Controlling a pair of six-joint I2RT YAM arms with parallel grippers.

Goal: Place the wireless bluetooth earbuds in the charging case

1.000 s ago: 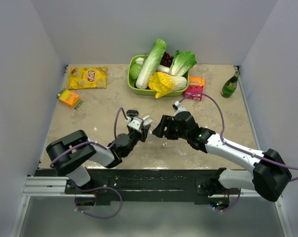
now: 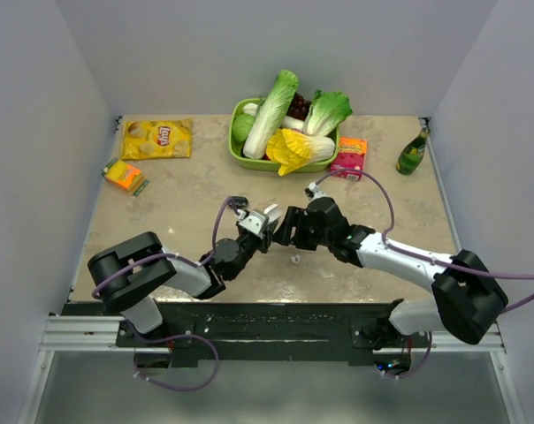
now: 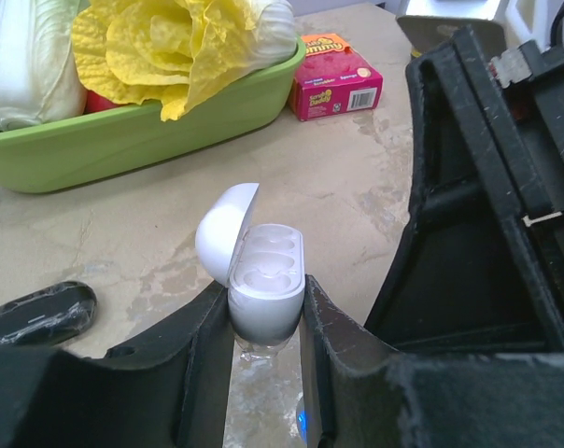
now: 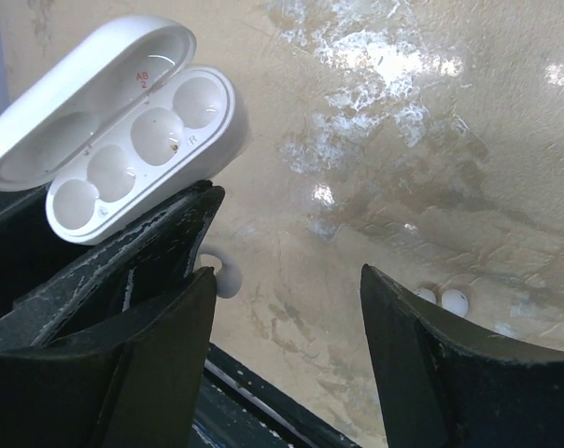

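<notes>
My left gripper is shut on the white charging case, whose lid is raised, showing its empty-looking moulded wells in the right wrist view. My right gripper stands open right beside the case in the top view; no object is clearly between its fingertips. A small white earbud, its two rounded ends showing, lies on the table beyond its right finger, partly hidden by it. A small white piece (image 2: pixel 295 259) also shows below that gripper in the top view.
A black oval object (image 3: pixel 39 313) lies left of the case. Behind are a green basket (image 3: pixel 133 149) of vegetables and a pink box (image 3: pixel 333 93). A chip bag (image 2: pixel 156 140), orange carton (image 2: pixel 122 176) and bottle (image 2: pixel 412 152) stand near the edges.
My left gripper has moved slightly right with the case. The right arm's rear has shifted a little, while its gripper stays close to the case.
</notes>
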